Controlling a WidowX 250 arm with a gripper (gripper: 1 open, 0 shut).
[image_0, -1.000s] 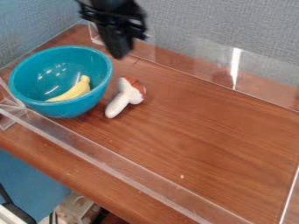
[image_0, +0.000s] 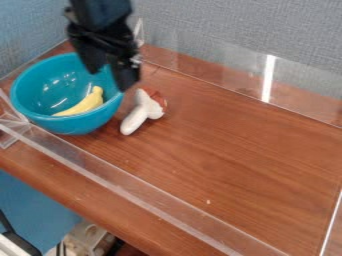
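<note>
The dark gripper (image_0: 104, 60) hangs blurred over the back of a turquoise bowl (image_0: 40, 90), hiding part of its rim; it looks open, with nothing seen between its fingers. A yellow banana (image_0: 83, 103) lies inside the bowl. A white mushroom-like toy with a red top (image_0: 140, 114) lies on the wooden table just right of the bowl.
The table (image_0: 241, 160) is clear on the right and front. Transparent low walls (image_0: 267, 80) edge it, with a grey textured backdrop behind. A blue area and some hardware lie below the front left edge.
The gripper has moved left and down from above the toy to over the bowl, after moving right and forward earlier. The bowl, banana and toy have not visibly moved.
</note>
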